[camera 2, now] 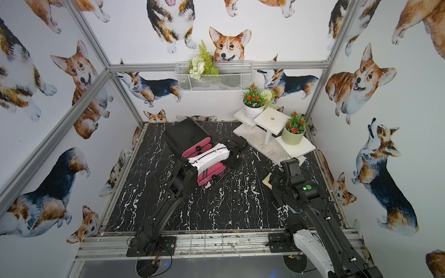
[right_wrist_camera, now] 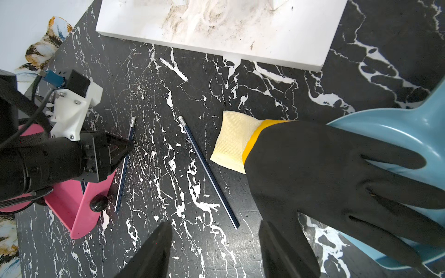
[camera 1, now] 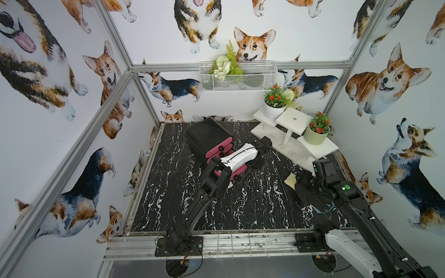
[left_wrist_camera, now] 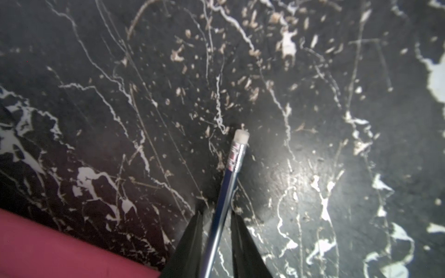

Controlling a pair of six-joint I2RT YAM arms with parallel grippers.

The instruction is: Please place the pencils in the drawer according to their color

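In the right wrist view, two dark blue pencils lie on the black marbled table: one pencil (right_wrist_camera: 208,173) in the middle, another pencil (right_wrist_camera: 122,180) along the front of the pulled-out pink drawer (right_wrist_camera: 85,215). A dark stick, perhaps a pencil, shows inside that drawer. My left gripper points down with its fingers partly open on either side of the blue pencil (left_wrist_camera: 224,197), below its white eraser end. Whether they touch it I cannot tell. My right gripper is open and empty, above the table. The black drawer cabinet (camera 1: 208,136) stands at the back left.
A dark glove (right_wrist_camera: 319,171) with a cream cuff lies over a blue dish (right_wrist_camera: 398,122) at the right. The white plant stand (right_wrist_camera: 217,32) is behind. Bare table lies in front of the cabinet.
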